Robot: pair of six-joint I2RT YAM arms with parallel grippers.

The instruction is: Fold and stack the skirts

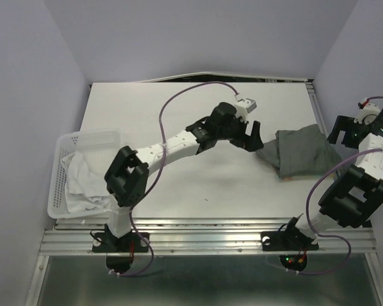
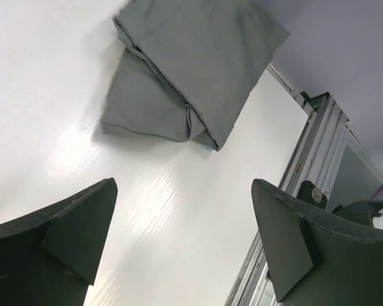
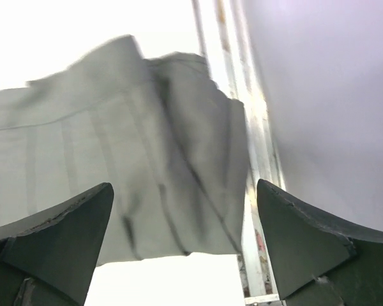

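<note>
The dark grey skirt (image 1: 301,152) lies folded on the right part of the table, one flap sticking out at its left side. In the left wrist view the skirt (image 2: 179,57) lies beyond the open fingers, its folded edge and loose corner showing. My left gripper (image 1: 254,137) is open just left of that flap, nothing between its fingers. Open as well, my right gripper (image 1: 343,132) is over the skirt's right side by the wall. The right wrist view has the skirt (image 3: 115,153) ahead of and between the spread fingers, not held.
A white basket (image 1: 57,173) on the left holds crumpled white cloth (image 1: 86,185). The middle of the table (image 1: 179,102) is bare apart from the left arm above it. A wall (image 1: 357,76) and a metal rail (image 3: 258,121) bound the right side.
</note>
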